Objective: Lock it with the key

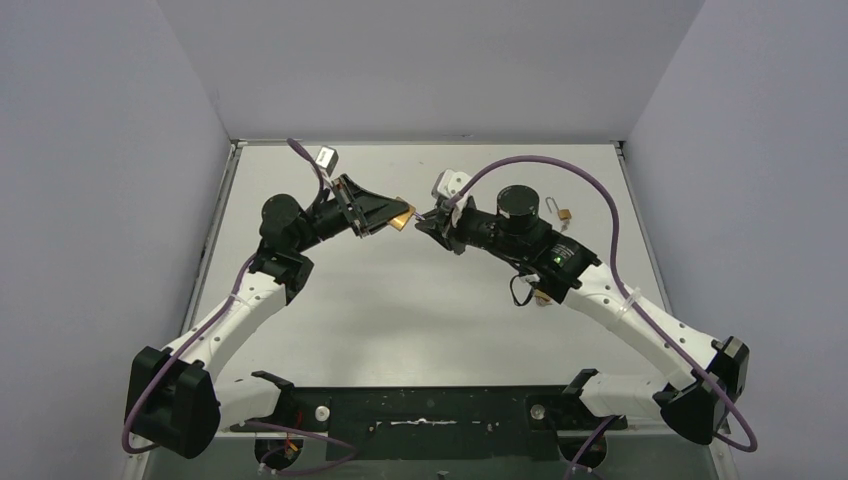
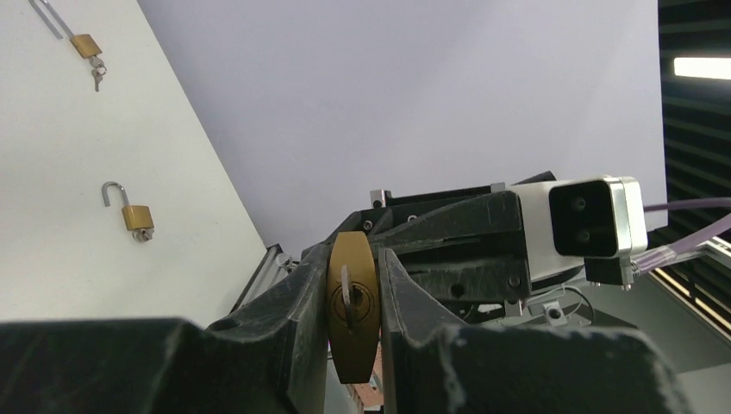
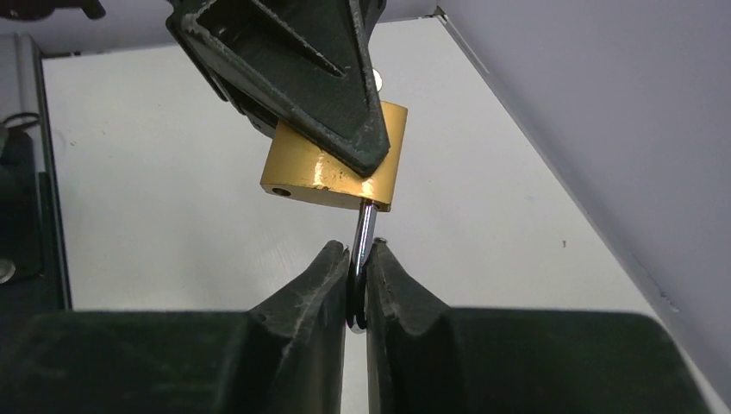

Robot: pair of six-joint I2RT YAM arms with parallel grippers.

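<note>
A brass padlock (image 1: 401, 218) is held up above the table in my left gripper (image 1: 398, 212). In the left wrist view the padlock (image 2: 353, 306) sits between the left fingertips, a key in its keyhole facing that camera. In the right wrist view the padlock body (image 3: 332, 172) shows behind the black left finger, its steel shackle (image 3: 365, 228) reaching down between the fingertips of my right gripper, which is shut on it. The rest of the shackle is hidden by those fingers.
Other open padlocks with keys (image 2: 138, 218) (image 2: 86, 46) lie on the white table (image 1: 340, 330), toward its right side in the top view. Grey walls border the table. The front and middle of the table surface are clear.
</note>
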